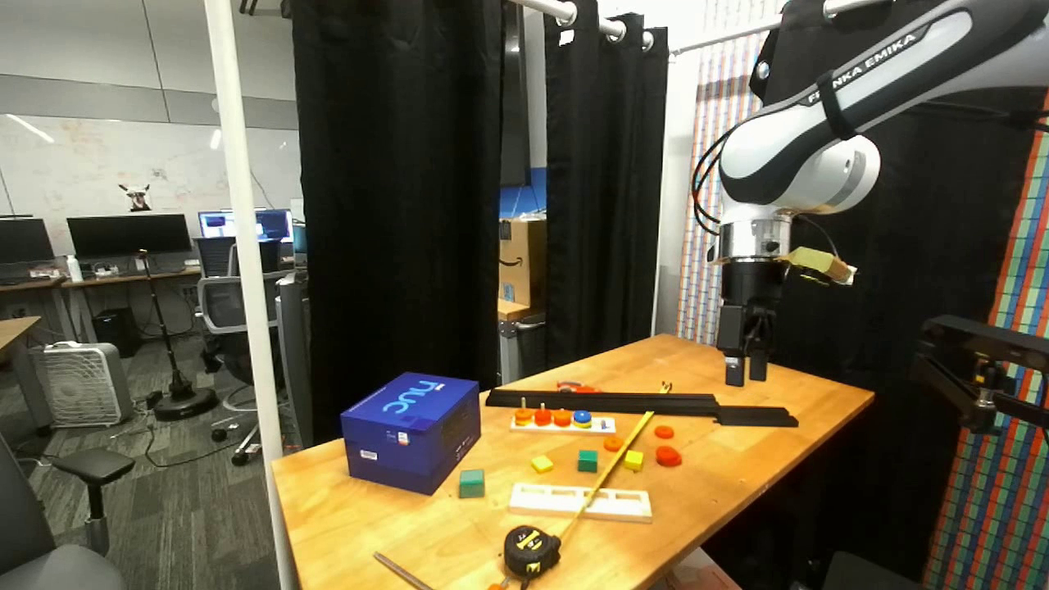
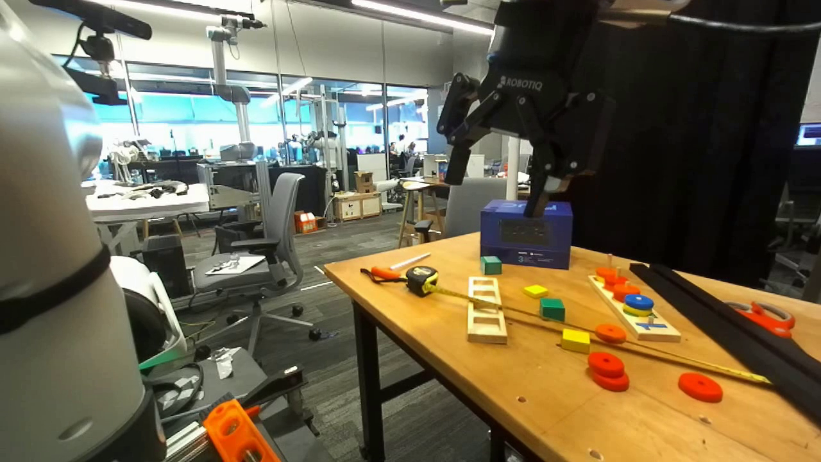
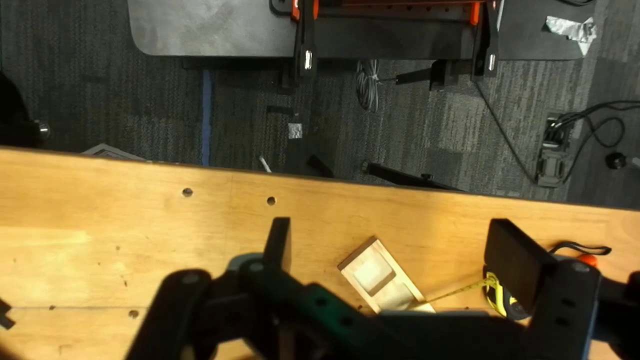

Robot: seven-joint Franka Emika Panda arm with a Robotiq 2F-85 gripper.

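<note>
My gripper (image 1: 745,374) hangs above the far right part of the wooden table (image 1: 629,369), open, with nothing between its fingers. In the wrist view its dark fingers (image 3: 277,246) stand wide apart, and a slotted wooden tray (image 3: 390,277) shows below between them. A peg board (image 2: 643,327) carries orange, red, blue and yellow rings. Loose red discs (image 2: 608,369), an orange disc (image 2: 610,332), green blocks (image 2: 551,308) and yellow blocks (image 2: 575,339) lie spread around the table. The yellow tape of a tape measure (image 1: 531,551) stretches across the slotted tray.
A blue box (image 1: 410,433) stands near the table's left end. Long black strips (image 1: 629,402) lie behind the peg board, with red scissors (image 2: 763,317) beyond. A screwdriver (image 2: 400,267) lies near the tape measure. The near right tabletop is bare.
</note>
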